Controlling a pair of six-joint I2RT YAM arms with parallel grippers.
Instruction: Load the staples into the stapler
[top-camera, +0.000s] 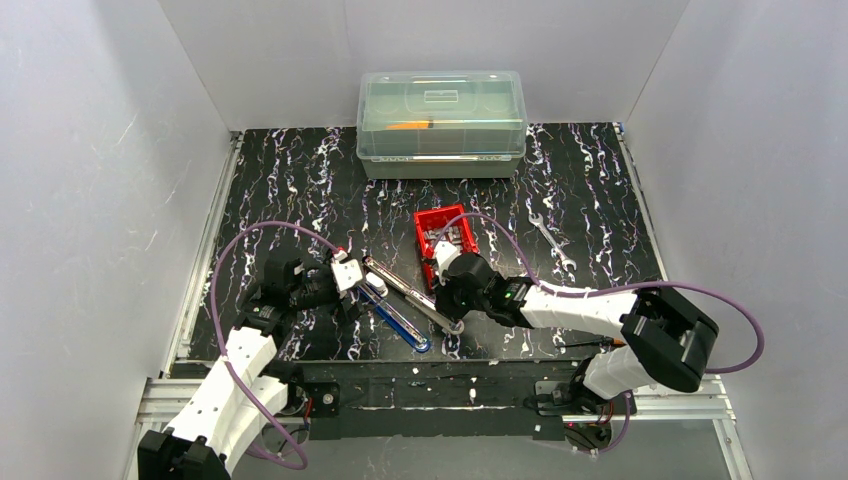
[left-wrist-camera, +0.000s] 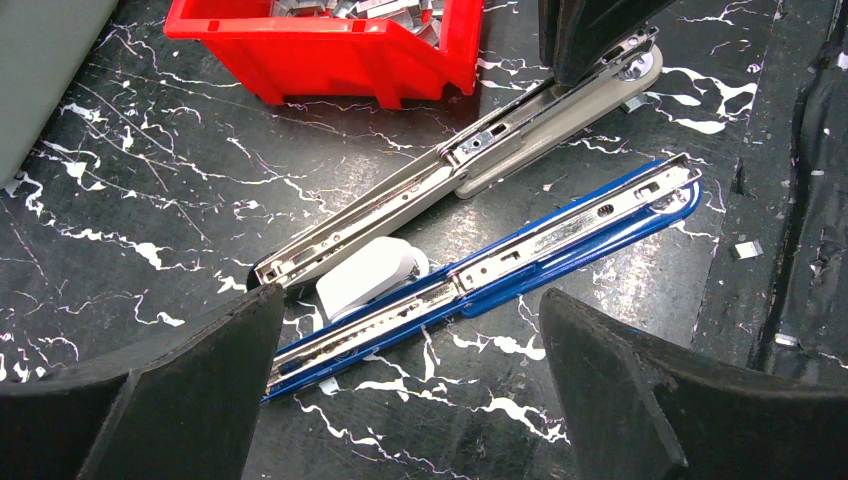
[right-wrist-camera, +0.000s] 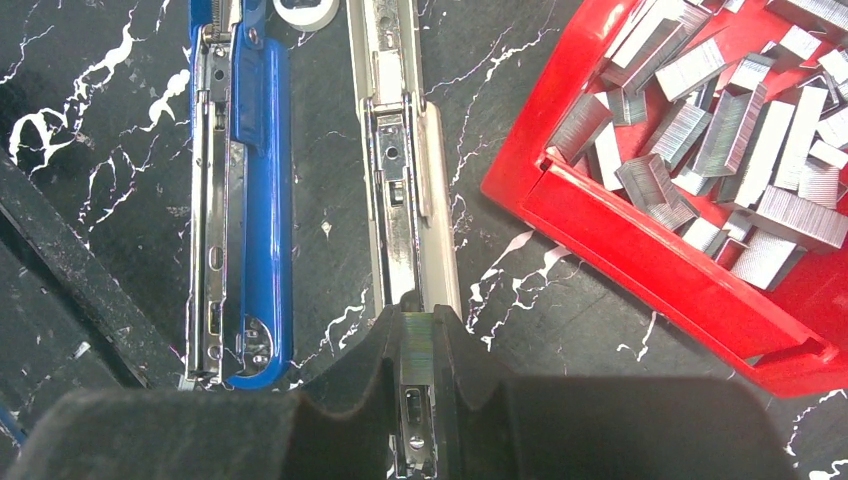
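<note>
The beige stapler (left-wrist-camera: 545, 150) and the blue stapler (left-wrist-camera: 590, 262) lie opened out side by side, their metal channels facing up. In the right wrist view my right gripper is shut on a small staple strip (right-wrist-camera: 417, 352), directly over the beige stapler's channel. Whether the strip touches the channel cannot be told. Dark fingers hide part of the beige stapler there. My left gripper is open and empty, above the other ends of the staplers. Many loose staple strips (right-wrist-camera: 730, 130) fill the red bin (right-wrist-camera: 660, 295).
A white piece (left-wrist-camera: 360, 280) sits between the staplers. At the back stands a lidded toolbox (top-camera: 440, 125), and a wrench (top-camera: 552, 243) lies to the right. Small scraps (left-wrist-camera: 746, 249) are scattered near the table's front edge. The left side of the table is clear.
</note>
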